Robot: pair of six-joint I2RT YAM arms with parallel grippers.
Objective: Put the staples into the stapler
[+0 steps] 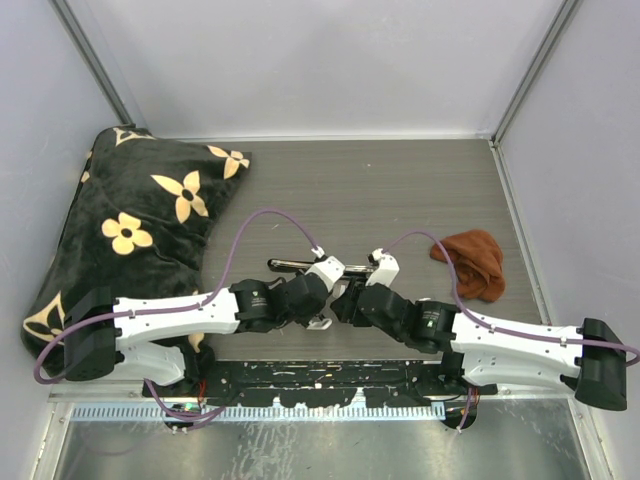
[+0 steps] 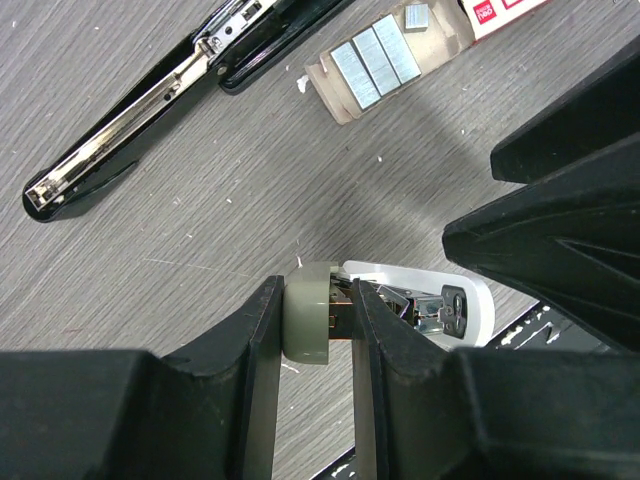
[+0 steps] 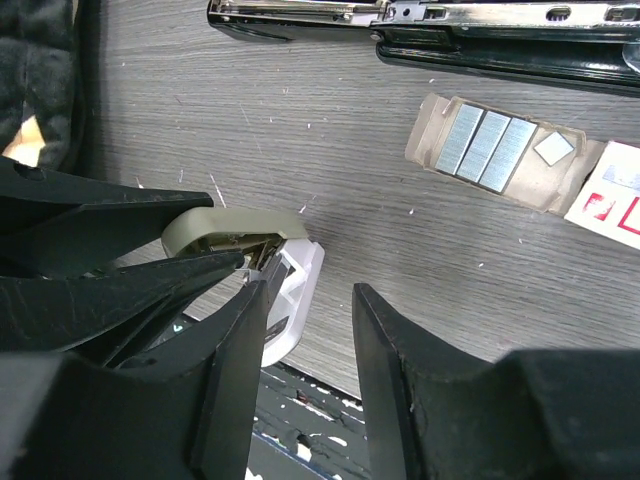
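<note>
A small stapler [image 2: 470,308], white with a grey-green cap, is gripped at its capped end by my left gripper, whose fingers are shut around it. Its other end juts to the right, metal mechanism showing. In the right wrist view the same stapler [image 3: 292,290] lies left of my right gripper, whose fingers stand apart with nothing between them. Staple strips [image 3: 480,148] lie in an opened carton on the table, a short piece [image 3: 553,148] beside them. Both arms cover much of the work area in the top view.
A long black stapler [image 2: 130,120] lies opened behind the carton. The red-and-white carton end [image 3: 615,195] adjoins the strips. A brown cloth [image 1: 472,263] rests at the right, a flowered dark cushion [image 1: 140,220] at the left. The back of the table [image 1: 370,190] is clear.
</note>
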